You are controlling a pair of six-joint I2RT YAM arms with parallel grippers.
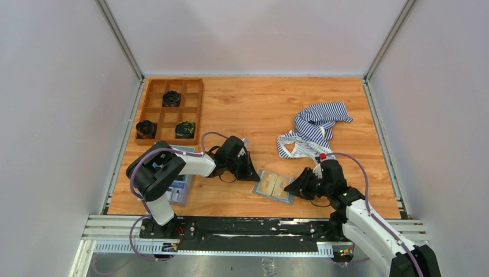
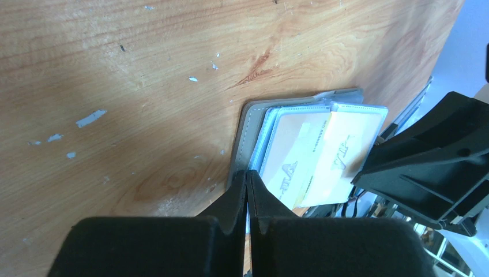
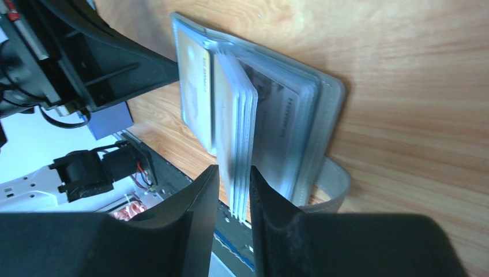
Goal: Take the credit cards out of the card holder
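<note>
The open card holder (image 1: 275,185), a grey cover with clear, blue-edged sleeves, lies on the table between my two grippers. Its left edge is at the tips of my left gripper, which is shut on the thin edge; the exact pinch is hidden. Cards (image 2: 340,156) show inside the sleeves in the left wrist view. A stack of sleeves (image 3: 244,127) stands raised from the right half in the right wrist view. My right gripper is part open, its fingers on either side of that stack's lower end.
A striped cloth (image 1: 323,124) lies behind the right arm. At the back left stands a wooden compartment tray (image 1: 169,111) holding dark round items. A pale blue box (image 1: 180,189) sits under the left arm. The table's middle back is clear.
</note>
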